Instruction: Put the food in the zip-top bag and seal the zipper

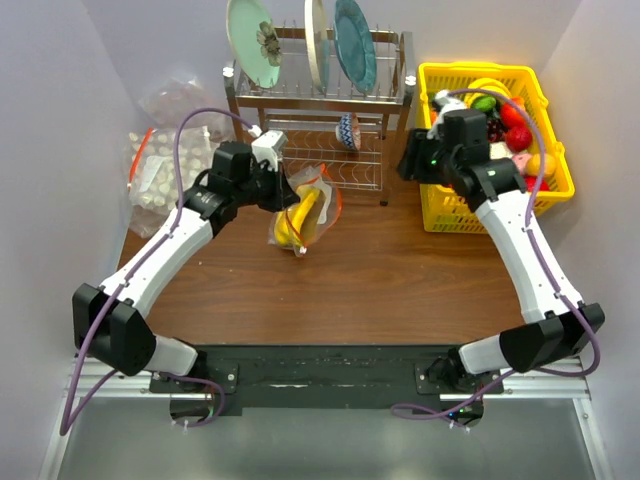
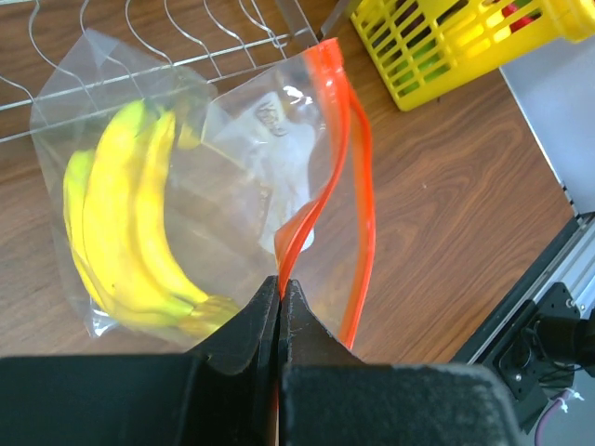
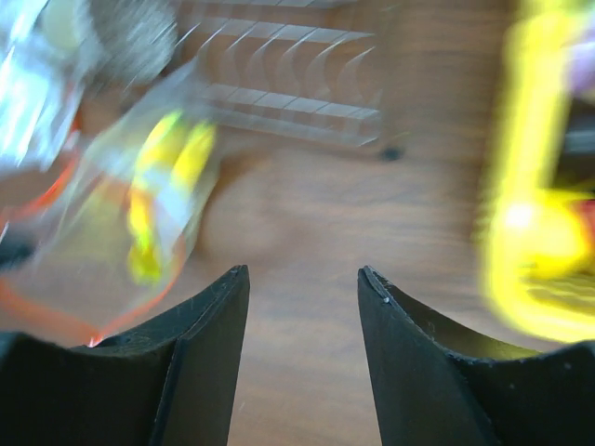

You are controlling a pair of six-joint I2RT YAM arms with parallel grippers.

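A clear zip bag with an orange zipper (image 2: pixel 329 102) holds yellow bananas (image 2: pixel 129 214), seen at the center in the top view. My left gripper (image 1: pixel 284 198) is shut on the bag's zipper edge (image 2: pixel 292 243), which hangs open beside the fingers. My right gripper stands open with nothing between its fingers, right of the bag near the yellow basket (image 1: pixel 442 215), blurred in its wrist view.
The basket holds assorted fruit and vegetables at the right. A dish rack (image 1: pixel 371 98) with plates and a bowl stands behind. Bags of white items (image 1: pixel 160 175) lie at the left. The front table is clear.
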